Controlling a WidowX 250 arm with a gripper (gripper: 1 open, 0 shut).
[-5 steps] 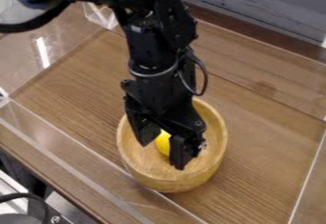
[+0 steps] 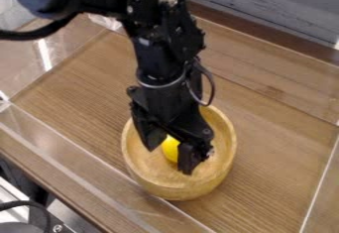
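My black gripper (image 2: 169, 138) reaches down from the top into a round wooden bowl (image 2: 180, 183), with one finger on the left and the other on the right. Between and just behind the fingers a small yellow object (image 2: 169, 150) rests in the bowl, partly hidden by the gripper. Whether the fingers touch it or grip it I cannot tell.
A wooden tabletop (image 2: 272, 98) surrounds the bowl, with open space left and right. A pale wall or ledge (image 2: 279, 14) runs along the back right. A black cable lies at the lower left corner.
The gripper has shifted very slightly, its upper part a little lower in the picture. The bowl stays in place.
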